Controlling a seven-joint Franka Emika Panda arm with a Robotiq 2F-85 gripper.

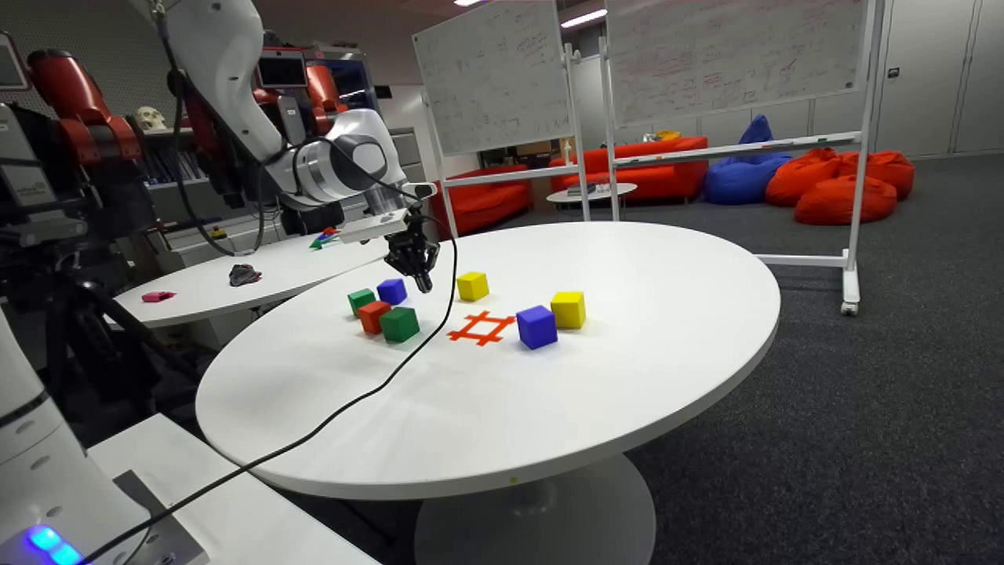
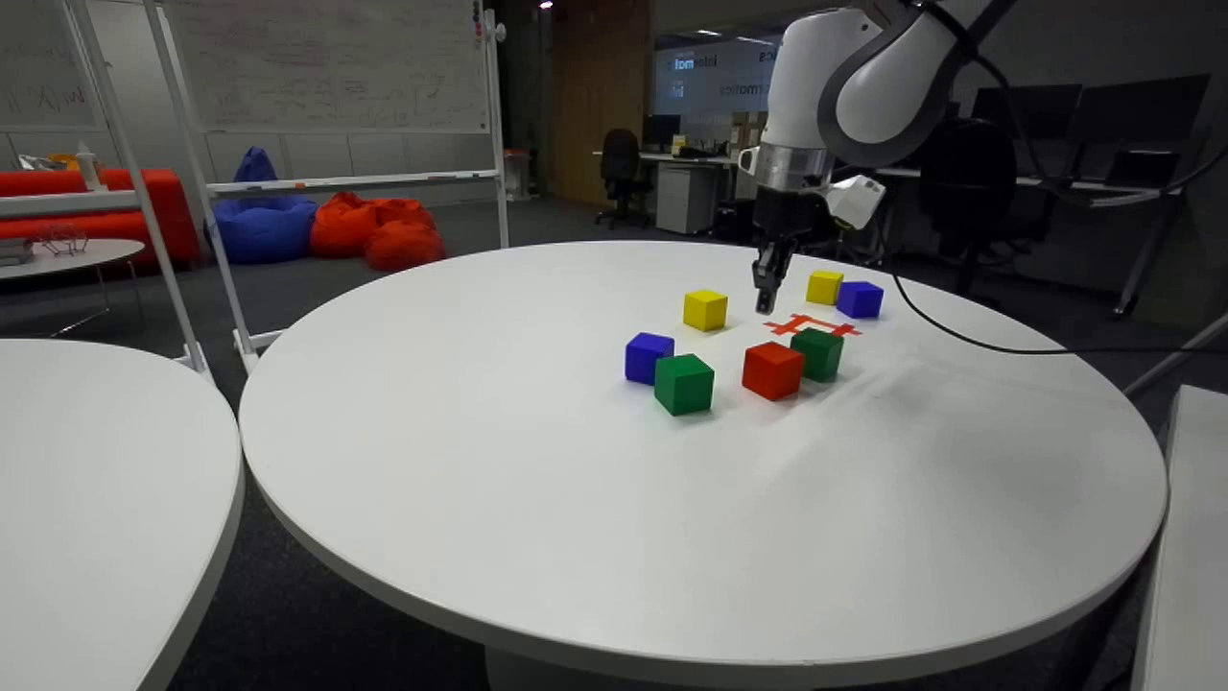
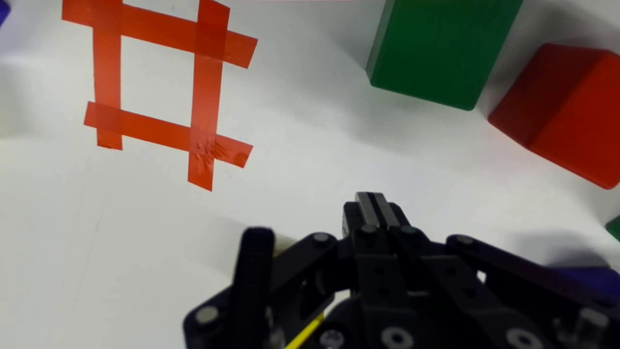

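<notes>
My gripper is shut, its fingertips together with nothing showing between them. In exterior view 1 the gripper [image 1: 424, 286] hangs above the round table, between a blue cube [image 1: 391, 291] and a yellow cube [image 1: 472, 286]. A red tape grid [image 3: 157, 81] lies on the tabletop, up and left of the fingertips in the wrist view. Its centre square is bare. A green cube [image 3: 444, 46] and a red cube [image 3: 572, 110] sit close together to the upper right. Another green cube [image 2: 684, 385] stands near the blue one. The gripper partly hides a cube at the wrist view's lower edge.
On the grid's other side, a second blue cube [image 1: 537, 326] and a second yellow cube [image 1: 569, 310] stand close together. A black cable [image 1: 376, 388] hangs from the arm across the view. Much of the white table [image 2: 484, 461] is clear.
</notes>
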